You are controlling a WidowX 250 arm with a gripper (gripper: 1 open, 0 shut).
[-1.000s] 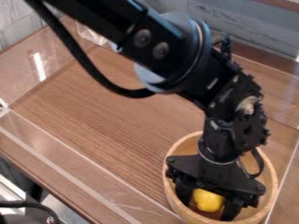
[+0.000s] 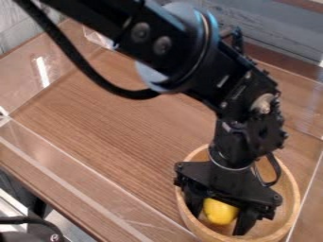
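Note:
My black gripper [image 2: 222,210] is down inside a wooden bowl [image 2: 284,229] at the lower right, with a yellow object [image 2: 220,212] between or just behind its fingers. The fingertips are partly hidden by the bowl and the object, so I cannot tell whether they are closed on it.
The wooden tray floor [image 2: 108,142] is bare to the left and behind the bowl. Clear tray walls run along the left and front left, and a grey panel stands at the back. Dark cables and equipment lie outside at the lower left.
The gripper has shifted slightly left and up over the last second, and the yellow object appears a little higher with it.

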